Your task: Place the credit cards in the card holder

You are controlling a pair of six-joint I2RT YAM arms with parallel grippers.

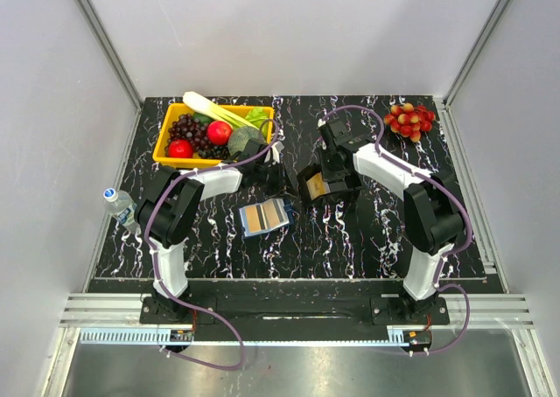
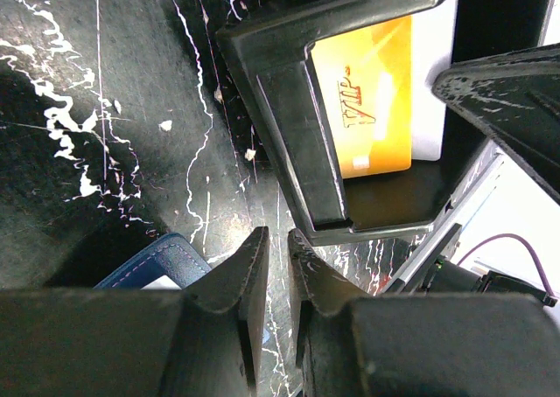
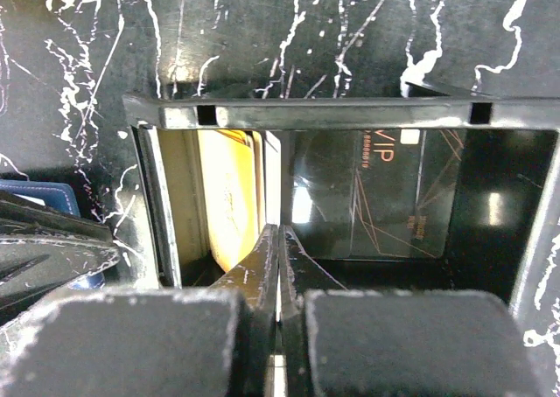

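Note:
The black card holder [image 1: 311, 191] [image 2: 289, 135] [image 3: 350, 113] holds a yellow card [image 2: 359, 100] [image 3: 227, 196], a white card [image 2: 433, 47] and a dark card [image 3: 394, 196]. My right gripper [image 1: 324, 174] is shut over the holder, its tips by the cards; the white card is held between them. My left gripper [image 1: 287, 187] is shut beside the holder; whether anything is between its fingers is unclear. The open card wallet [image 1: 262, 218] [image 2: 157, 257] [image 3: 35, 191] lies below my left gripper in the top view.
A yellow crate [image 1: 162, 143] of produce stands at back left, red fruit [image 1: 409, 119] at back right, and a water bottle [image 1: 121, 207] at left. The front of the dark marble table [image 1: 332, 257] is mostly clear.

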